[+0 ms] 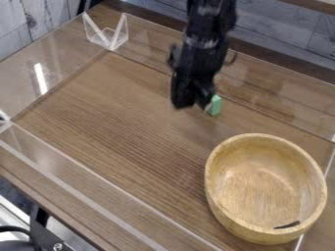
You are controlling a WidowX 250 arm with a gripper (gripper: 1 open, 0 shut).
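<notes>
My gripper [183, 86] hangs above the middle back of the wooden table [105, 127], dark and blurred, so its fingers are hard to make out. Just right of it a small green object [215, 106] sits on the table, partly behind the arm.
A large tan round bowl [264, 176] takes up the front right of the table. A clear V-shaped holder [108, 31] is at the back left. The left and middle of the table are otherwise clear.
</notes>
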